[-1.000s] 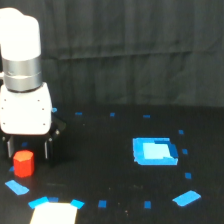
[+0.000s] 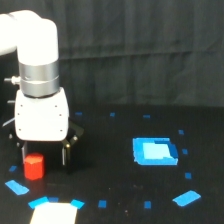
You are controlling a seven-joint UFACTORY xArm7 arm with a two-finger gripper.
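A small red block (image 2: 34,167) stands on the dark table at the left. My gripper (image 2: 46,158) is low over it with its fingers apart. The block sits between the fingers, close against the left one, while a dark gap separates it from the right finger (image 2: 66,155). Whether the left finger touches the block is hard to tell at this size.
To the right lies a blue-edged square (image 2: 139,150) with a white middle. A pale square (image 2: 53,214) is cut off by the bottom edge. Blue tape pieces (image 2: 186,198) dot the table; the centre is mostly clear.
My gripper has shifted to the right and slightly lower in view. The red block has moved right by about as much, staying near the left finger. The blue-edged square is unmoved.
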